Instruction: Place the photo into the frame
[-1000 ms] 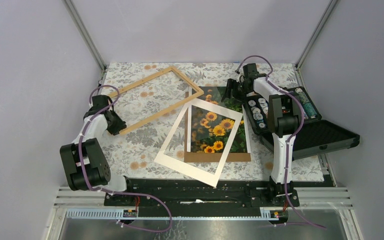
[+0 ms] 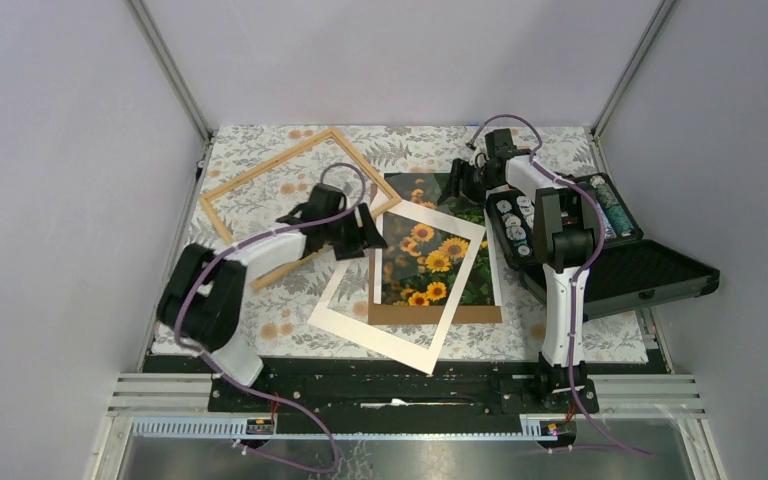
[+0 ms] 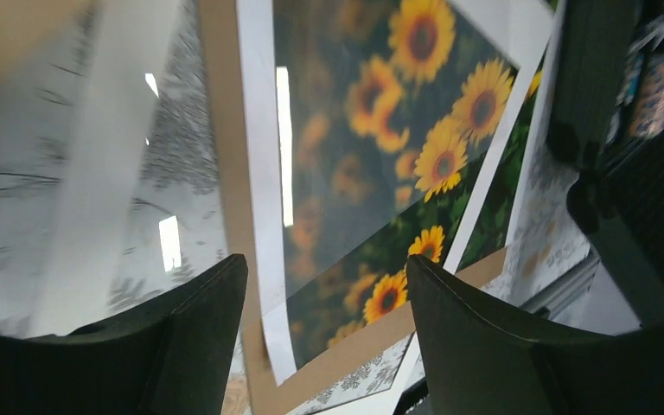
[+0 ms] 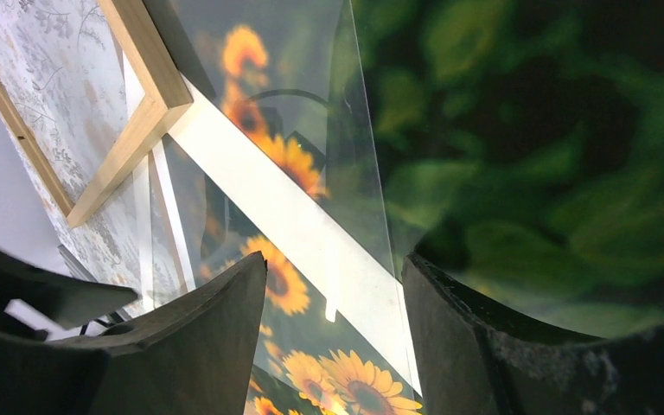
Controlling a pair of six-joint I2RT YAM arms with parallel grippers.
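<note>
A sunflower photo (image 2: 438,262) lies at the table's middle on a brown backing board (image 2: 435,315). A cream mat (image 2: 375,343) lies askew across them. Left of these, the wooden frame (image 2: 268,162) rests turned, one corner over the mat's upper corner. A clear sheet (image 4: 359,173) covers part of the photo in the right wrist view. My left gripper (image 2: 373,238) is above the photo's left border, fingers apart and empty. Over the photo's upper part, my right gripper (image 2: 449,186) also stands open, nothing between its fingers.
At the right, an open dark case (image 2: 650,275) with several rolls and discs sits close to the photo's edge, beneath the right arm. Patterned tablecloth (image 2: 290,320) lies bare at the front left.
My left gripper has left the frame's left corner and swung right to the photo's left edge. Since about a second ago, the frame has shifted slightly left. My right gripper has moved slightly left.
</note>
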